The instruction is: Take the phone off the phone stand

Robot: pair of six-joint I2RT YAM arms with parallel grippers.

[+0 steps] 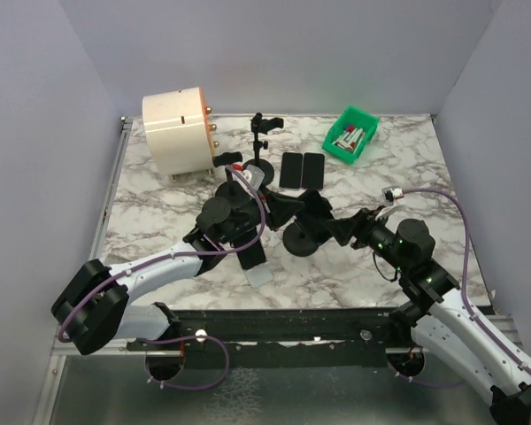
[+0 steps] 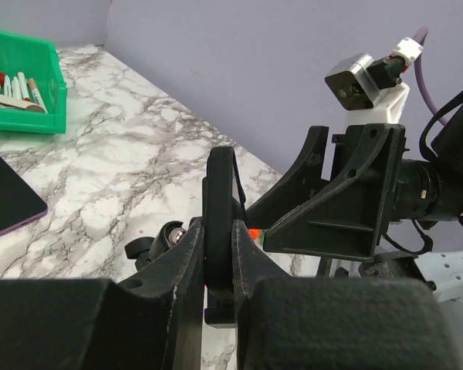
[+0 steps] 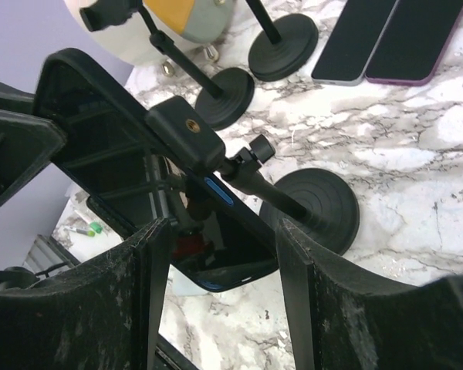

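A black phone [image 1: 313, 212] [image 3: 216, 247] is tilted at the centre on a black stand with a round base [image 1: 296, 241] [image 3: 316, 216]. My left gripper [image 1: 292, 205] is shut on the phone's upper part, which appears edge-on between its fingers in the left wrist view. My right gripper [image 1: 343, 228] is part open at the phone's lower right; in the right wrist view the phone shows between and beyond its fingertips.
Two other stands [image 1: 258, 164] are at the back left, beside a white drum [image 1: 177, 128]. Two phones [image 1: 302, 170] lie flat behind, near a green bin of markers [image 1: 361, 119]. The front right table is clear.
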